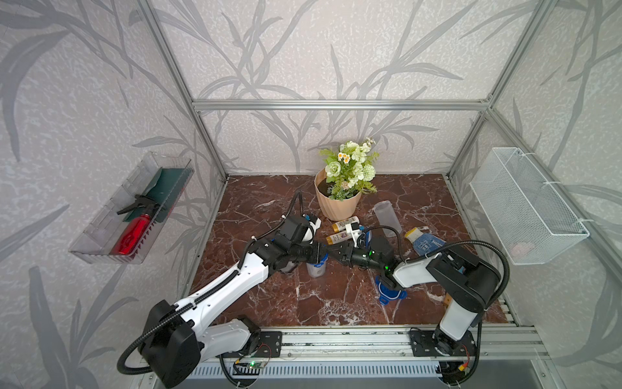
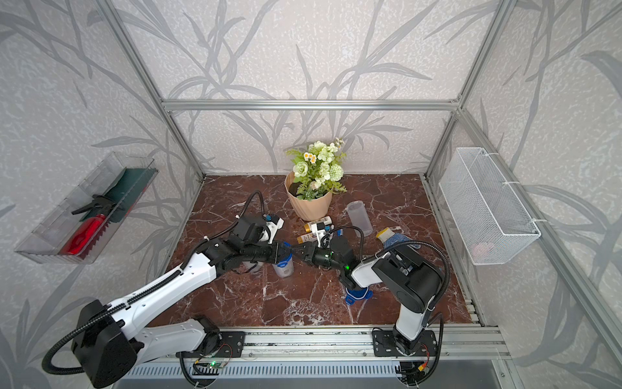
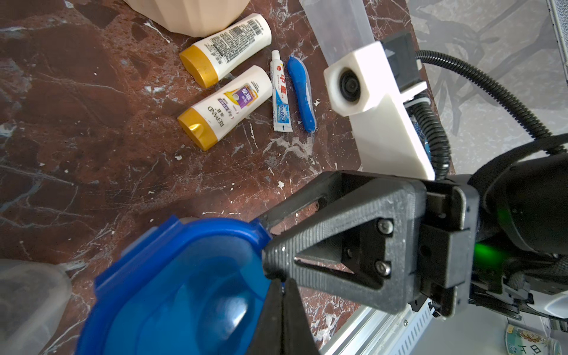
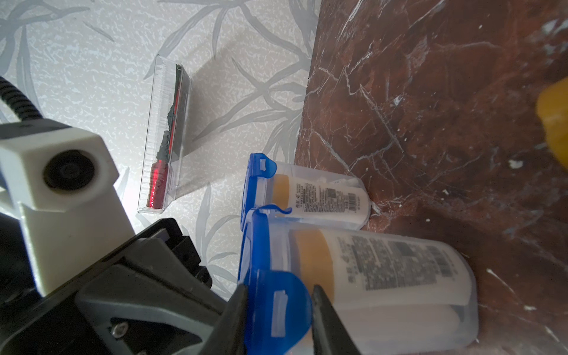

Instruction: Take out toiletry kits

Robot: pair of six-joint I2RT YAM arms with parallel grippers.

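A clear toiletry cup [image 4: 384, 284] with a blue lid [image 4: 260, 236] stands in front of me, a white tube with a gold cap inside it. My left gripper is shut at the lid, nothing visible between its fingertips. My right gripper is part open, with the lid's blue tab between its fingers. In the left wrist view the right fingers [image 3: 281, 254] meet the lid's blue rim [image 3: 195, 227]. A second lidded clear cup [image 4: 322, 198] is to the left of the first. Both grippers nearly meet over the cup in the top views.
Two white tubes [image 3: 236, 103], a toothpaste tube [image 3: 280, 91] and a blue toothbrush case [image 3: 303, 94] lie behind the cup, before the flowerpot [image 1: 337, 204]. An empty clear cup [image 1: 387, 217], blue gloves [image 1: 427, 243] and a loose blue lid [image 1: 388, 291] lie to the right.
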